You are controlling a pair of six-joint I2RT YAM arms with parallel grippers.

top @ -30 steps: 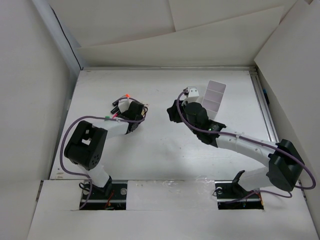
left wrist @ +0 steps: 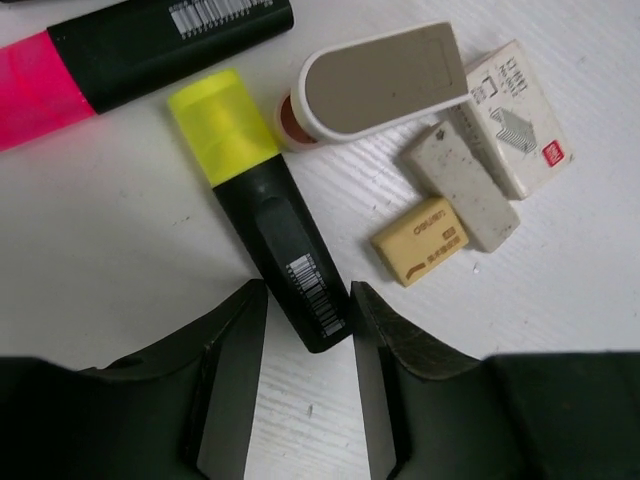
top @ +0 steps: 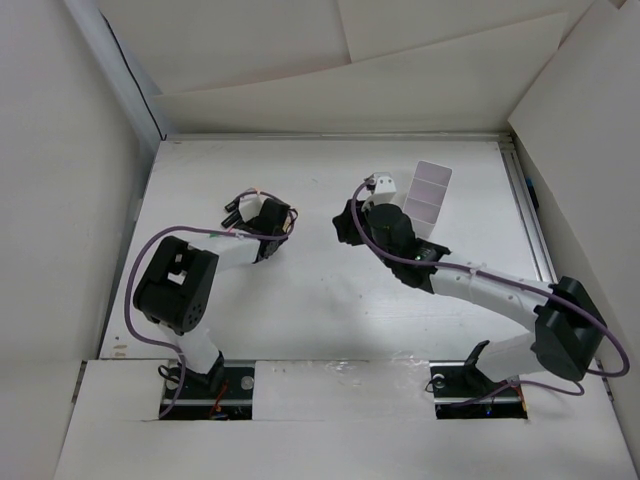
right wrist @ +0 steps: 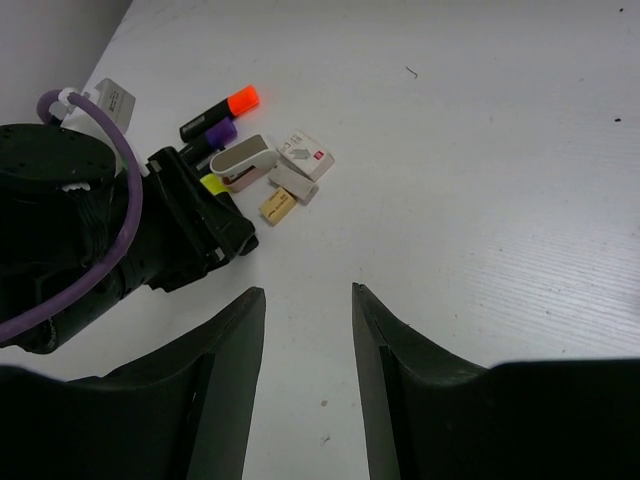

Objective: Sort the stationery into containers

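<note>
My left gripper is low over the yellow-capped highlighter [left wrist: 280, 225], a fingertip at each side of its lower end; whether it grips it I cannot tell. Near it lie a pink-capped highlighter [left wrist: 160, 55], a white-cased item [left wrist: 380, 75], a white box [left wrist: 520, 120], a grey eraser [left wrist: 460, 185] and a tan eraser [left wrist: 420, 240]. In the right wrist view, orange [right wrist: 225, 108] and purple [right wrist: 218, 133] highlighters show too. My right gripper stands open over bare table, right of the pile in the top view.
A pale compartment container [top: 430, 180] sits at the back right, behind my right arm. The table's middle and front are clear. Walls enclose the back and sides.
My left arm has shifted slightly toward the back in the top view. The right arm is almost unchanged.
</note>
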